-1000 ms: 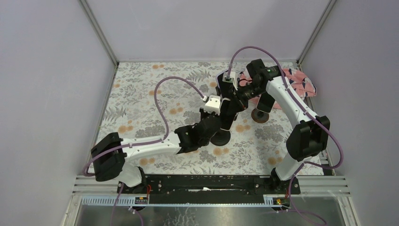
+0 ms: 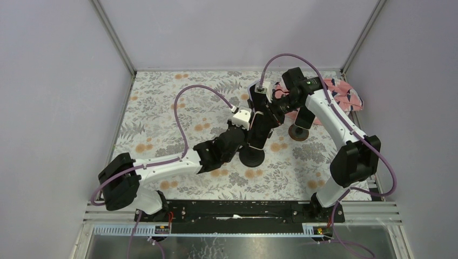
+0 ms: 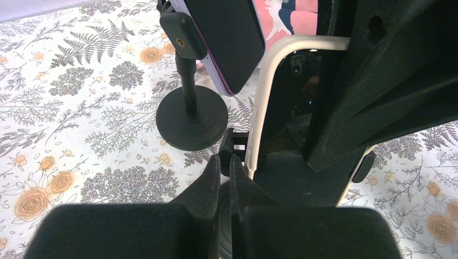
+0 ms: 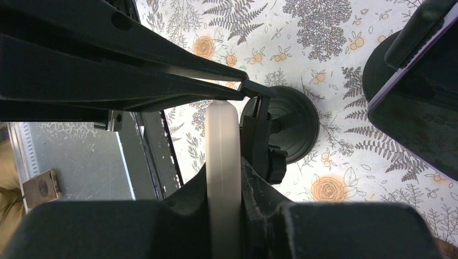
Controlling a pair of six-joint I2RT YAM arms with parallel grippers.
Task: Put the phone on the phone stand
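Observation:
A cream-edged phone [image 2: 258, 135] leans at the front stand [image 2: 252, 157], seen also as the dark screen with pale rim [image 3: 285, 97] in the left wrist view. My right gripper is shut on this phone's pale edge. My left gripper is low at the phone's left side, by a black piece of the stand's holder; its fingertips look close together, and whether anything is between them is unclear. In the right wrist view the left gripper's black fingers [image 4: 162, 86] reach to the holder, just beside the phone's top.
A second stand [image 3: 192, 116] holding a purple-edged phone [image 3: 227, 32] stands behind. Another phone on a stand [image 2: 305, 117] is at right, near a pink cloth [image 2: 345, 97]. The table's left half is clear.
Since about a second ago my left arm has shifted back and left, away from the phone slightly. The right arm and phone have barely moved.

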